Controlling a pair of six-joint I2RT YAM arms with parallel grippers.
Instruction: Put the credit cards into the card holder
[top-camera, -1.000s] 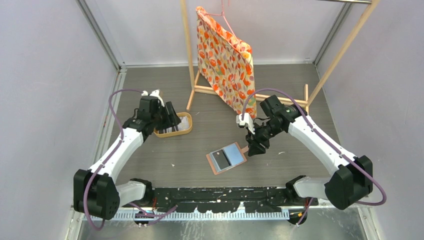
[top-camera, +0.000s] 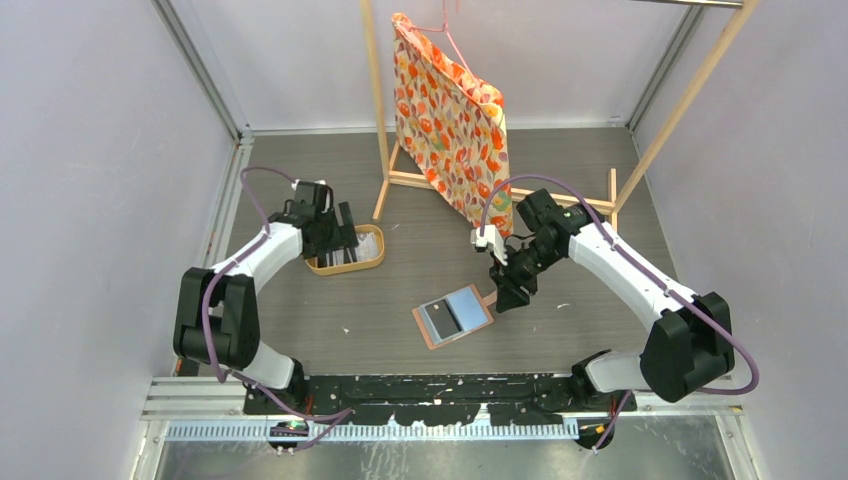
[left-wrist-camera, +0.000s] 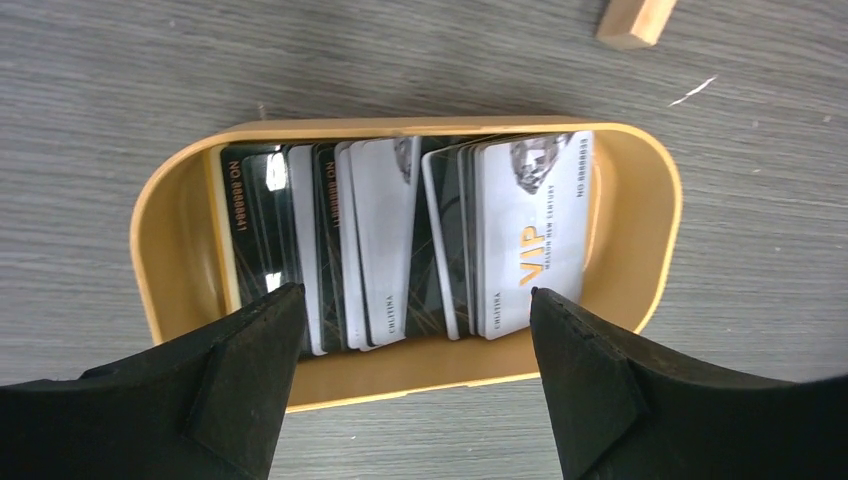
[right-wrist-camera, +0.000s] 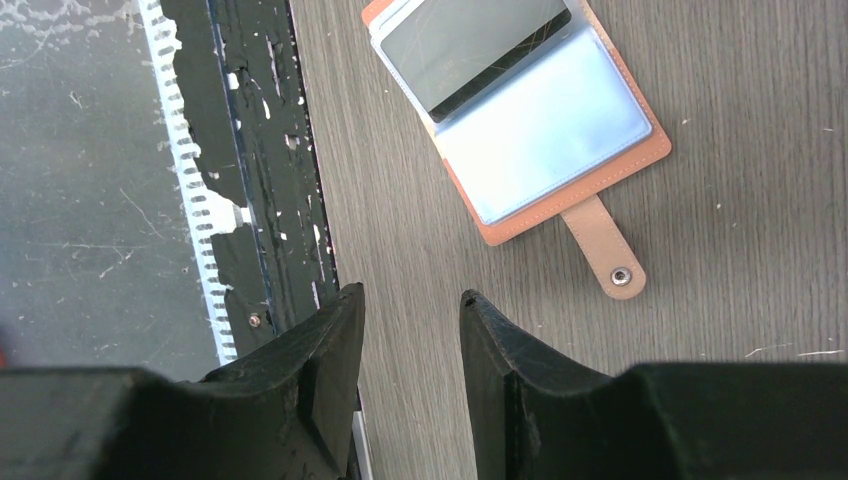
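Note:
A bamboo tray (left-wrist-camera: 660, 220) holds several black, silver and white cards, including a white VIP card (left-wrist-camera: 530, 230). My left gripper is over this tray (top-camera: 370, 262), fingers apart with nothing between them. A tan leather card holder (right-wrist-camera: 620, 165) with a blue sleeve (right-wrist-camera: 540, 130) and a dark panel lies open on the floor, its snap strap (right-wrist-camera: 600, 245) sticking out. My right gripper is beside and above it, open and empty.
A wooden rack (top-camera: 410, 178) with a hanging patterned cloth (top-camera: 448, 120) stands at the back. The floor between tray and holder is clear. A black edge strip (top-camera: 430, 390) runs along the front.
My left arm has moved forward over the tray, its upper part swinging up. The right arm has shifted only slightly at its base joints; tray and holder are unmoved.

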